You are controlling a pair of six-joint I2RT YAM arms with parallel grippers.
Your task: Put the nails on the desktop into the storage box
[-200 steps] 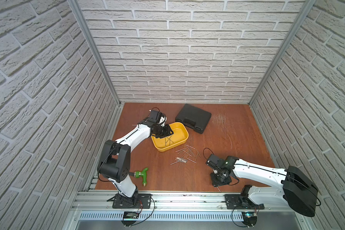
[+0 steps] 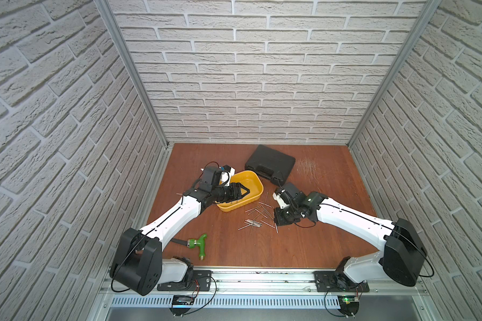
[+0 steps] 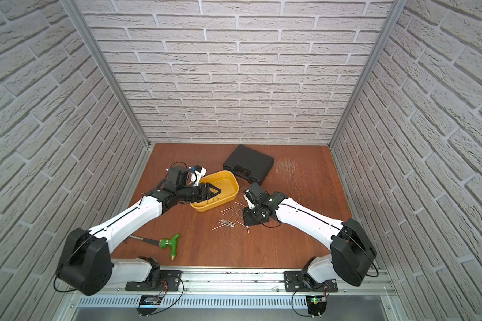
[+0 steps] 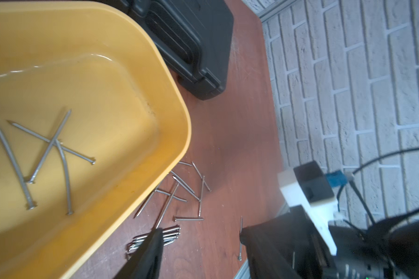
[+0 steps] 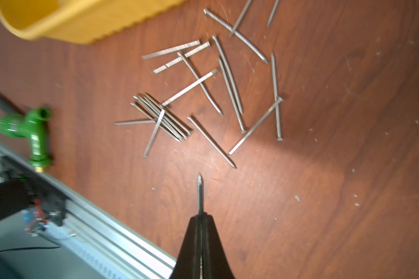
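My right gripper is shut on a single nail (image 5: 200, 193), whose pointed end sticks out past the fingertips. It hovers over the tabletop, right of the loose nails (image 5: 211, 141). Several more lie crossed there, beside a tight nail bundle (image 5: 165, 120). The yellow storage box (image 2: 257, 184) stands left of them, and in the left wrist view several nails (image 4: 48, 146) rest on its floor. My left gripper is open, nothing between its fingers, and in the top views it is over the box, hiding part of its interior.
A black case (image 2: 271, 162) lies behind the box, close to its back right corner. The green-handled tool (image 2: 199, 246) is at the front left. Bare tabletop (image 2: 334, 176) stretches to the right, beyond the right arm.
The right gripper has moved from the front edge back and left towards the nail pile. The left gripper shifted slightly right over the box, still open.
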